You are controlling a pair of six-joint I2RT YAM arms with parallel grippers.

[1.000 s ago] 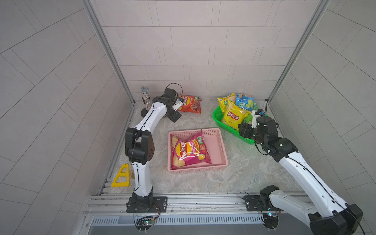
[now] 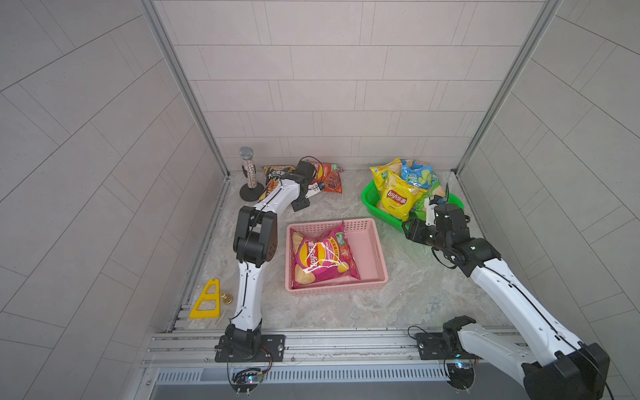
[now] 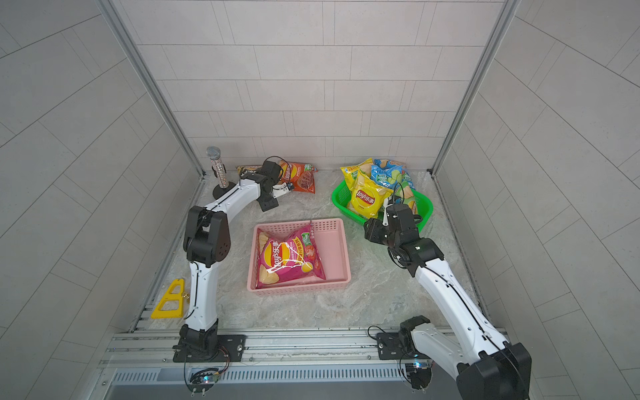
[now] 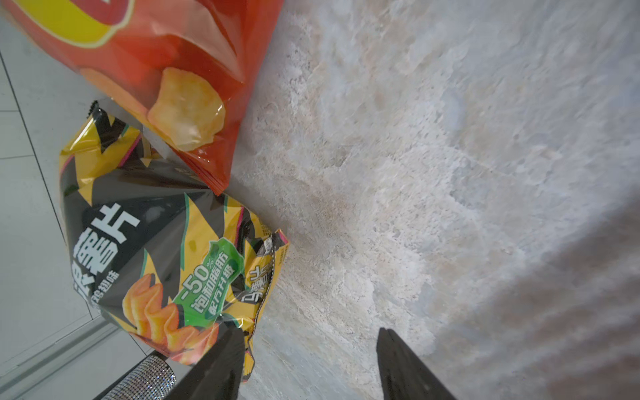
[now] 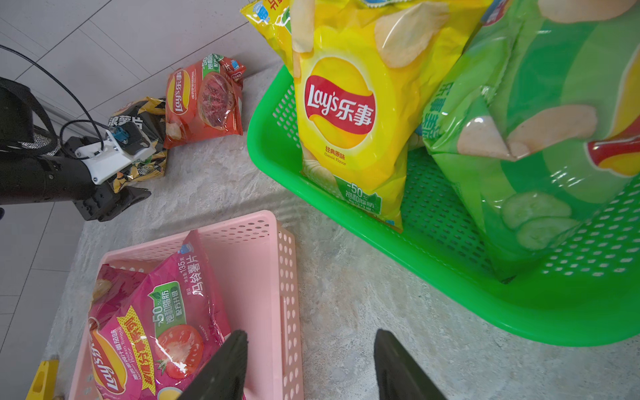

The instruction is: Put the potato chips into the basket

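A pink Lay's bag (image 2: pixel 318 256) lies in the pink basket (image 2: pixel 372 260). At the back left lie a red chip bag (image 4: pixel 193 60) and a black-and-yellow one (image 4: pixel 160 246); my left gripper hangs above bare counter beside them, open, nothing between its fingers. The green basket (image 5: pixel 373 260) holds a yellow Lay's bag (image 5: pixel 346 106), a green bag (image 5: pixel 526 133) and a blue bag (image 2: pixel 416 174). My right gripper is open and empty, at the near side of the green basket.
A stand with a tube (image 2: pixel 248 170) is at the back left. A yellow triangular piece (image 2: pixel 197 310) lies at the front left. The counter is clear in front of the green basket.
The right arm has moved very slightly to the left.
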